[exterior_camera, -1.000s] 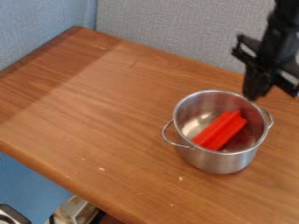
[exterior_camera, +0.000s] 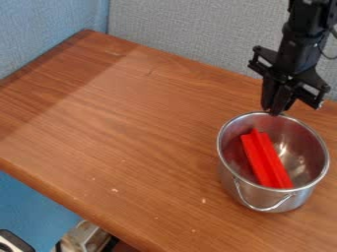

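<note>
A metal pot with side handles stands on the right of the wooden table, with a red bar-shaped object lying inside it. My black gripper hangs at the pot's far rim, pointing down. Whether it holds the rim or is open is hard to tell.
The wooden table is clear to the left of the pot. Grey and blue textured walls stand behind and at the left. A blue floor and some metal object show at the lower left, beyond the table's edge.
The pot has turned, its handle now facing the front, and has shifted slightly to the right and forward. The red bar turned with it. My gripper moved a little left and down.
</note>
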